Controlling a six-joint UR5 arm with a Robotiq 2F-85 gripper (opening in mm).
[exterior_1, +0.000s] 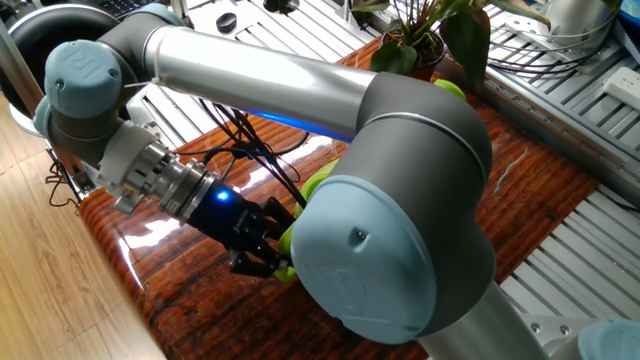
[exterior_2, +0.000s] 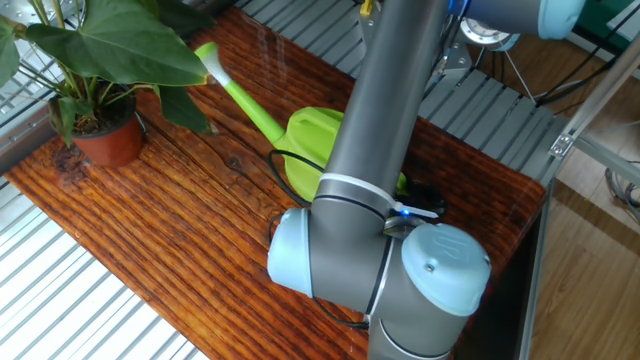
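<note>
A light green watering can (exterior_2: 310, 135) rests on or just over the brown wooden table, its long spout (exterior_2: 250, 108) pointing toward the potted plant. In exterior view 1 my arm hides most of the can; a green part, probably its handle (exterior_1: 287, 245), shows at the black gripper (exterior_1: 279, 238). The fingers (exterior_1: 250, 265) sit around or against this part. Whether they are shut on it cannot be told, because my elbow covers the contact. Exterior view 2 shows only a dark bit of the gripper behind the arm.
The plant in a terracotta pot (exterior_2: 110, 140) stands at the table's corner, its leaves close to the spout tip. Black cables (exterior_1: 255, 150) hang beside my wrist. The wooden table (exterior_2: 190, 240) has bare room in front of the can.
</note>
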